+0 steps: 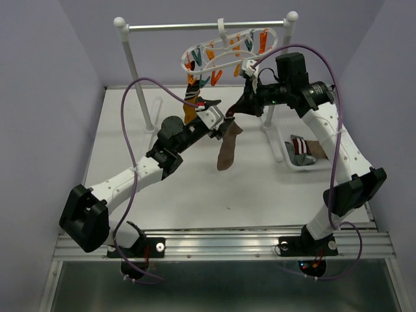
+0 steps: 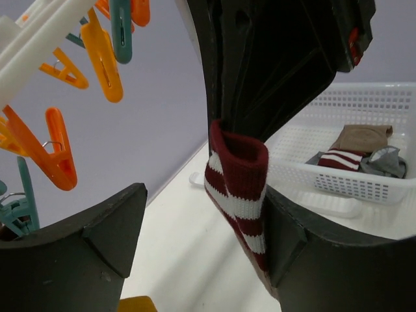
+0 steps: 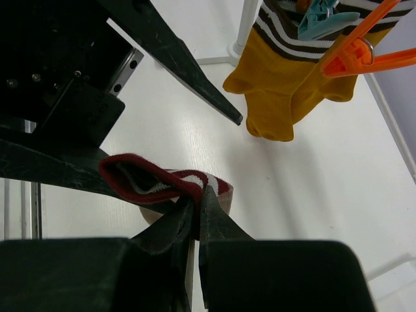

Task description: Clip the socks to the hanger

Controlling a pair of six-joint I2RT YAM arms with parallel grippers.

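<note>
A brown sock with a maroon-striped cuff [image 1: 229, 146] hangs from my right gripper, which is shut on the cuff. My left gripper [image 1: 218, 116] is part open around that cuff; in the left wrist view the cuff [image 2: 240, 188] stands between its fingers. A white oval hanger [image 1: 201, 70] with coloured clips hangs from the rail; orange clips [image 2: 55, 156] show close by on the left. A yellow striped sock [image 3: 273, 104] hangs from the hanger's clips.
A white basket [image 1: 312, 166] at the right holds folded socks [image 1: 316, 149]. Rack posts [image 1: 135, 78] stand either side; the white table [image 1: 169, 195] is clear in front.
</note>
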